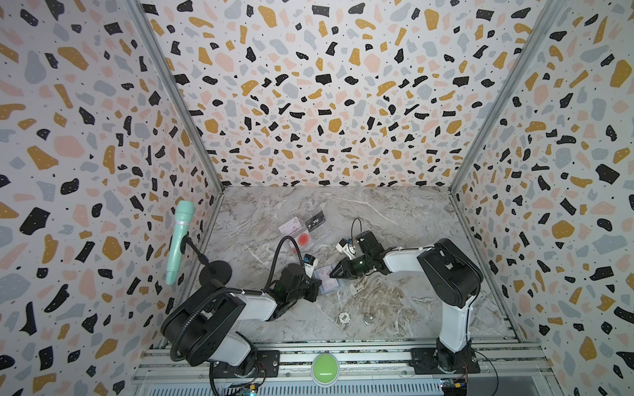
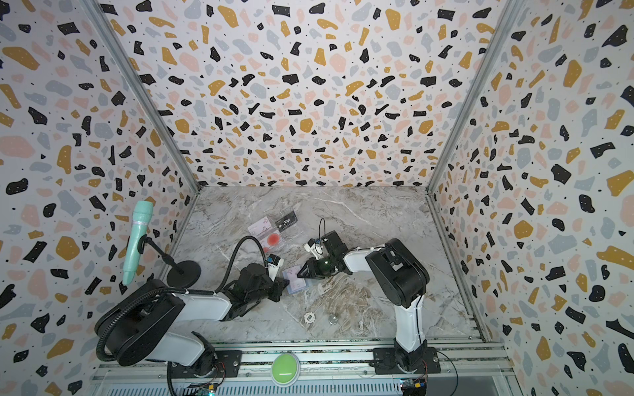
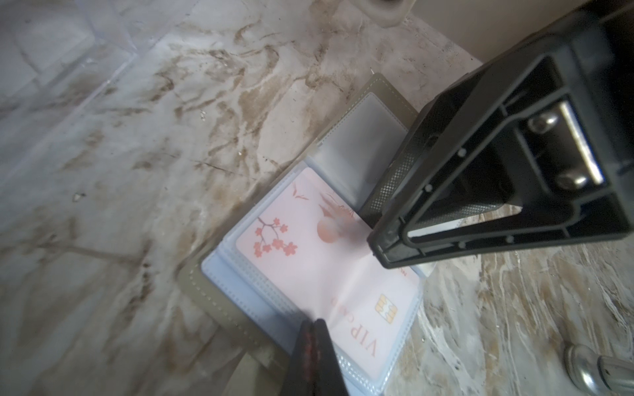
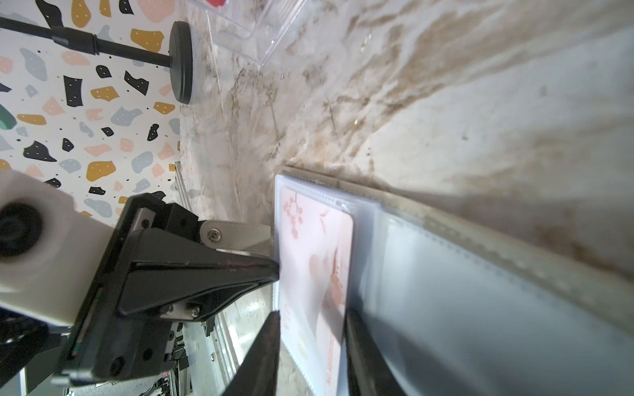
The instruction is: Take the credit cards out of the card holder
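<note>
The open card holder (image 3: 376, 142) lies on the marble table with a pink flowered card (image 3: 284, 227) inside its clear sleeve. At the near edge, my left gripper is shut on the holder's margin; the right wrist view shows its finger tip (image 4: 270, 267) at that edge. My right gripper is part open over the card's inner edge, with a gap between its fingers. In the left wrist view its black finger (image 3: 396, 244) presses down near the card, and a crease runs across the card there. The card remains in the sleeve.
Behind the arms a clear tray (image 1: 323, 234) holds a pink-white card (image 1: 289, 226), a dark card (image 1: 315, 221) and a red-spotted card (image 1: 303, 239). Two small round items (image 1: 344, 318) lie in front. A microphone stand base (image 1: 215, 272) is at left. The right side is free.
</note>
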